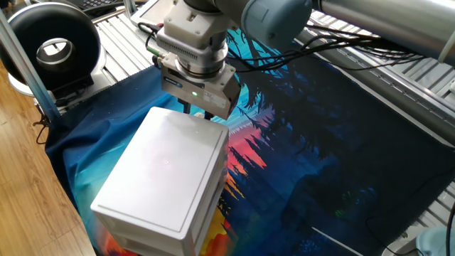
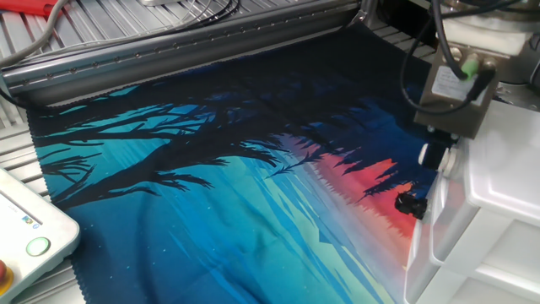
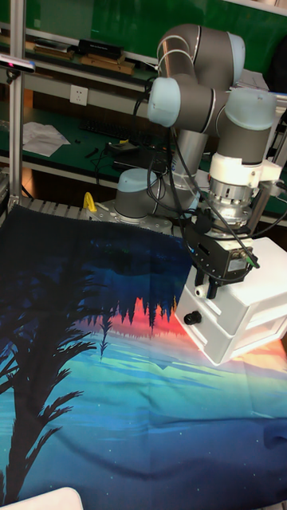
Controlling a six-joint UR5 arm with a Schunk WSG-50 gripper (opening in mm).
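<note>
A white drawer unit (image 1: 162, 167) stands upright on the printed cloth. My gripper (image 1: 197, 112) points down at its drawer-front side, its two dark fingers a little apart. In exterior view 2, a dark fingertip (image 2: 431, 154) sits right against a pale round knob (image 2: 449, 159) high on the front. From exterior view 3, my gripper (image 3: 206, 284) reaches down at this upper knob; whether both fingers grip it is hidden. Lower on the front is a black knob (image 3: 194, 317), free of the fingers. The upper drawer looks shut or nearly so.
The patterned cloth (image 2: 219, 186) lies bare and clear before the drawer fronts. A control pendant (image 2: 29, 236) with a red button rests at its edge. Dark cables (image 1: 334, 46) hang from the arm. A round black object (image 1: 53, 46) stands beyond the cloth.
</note>
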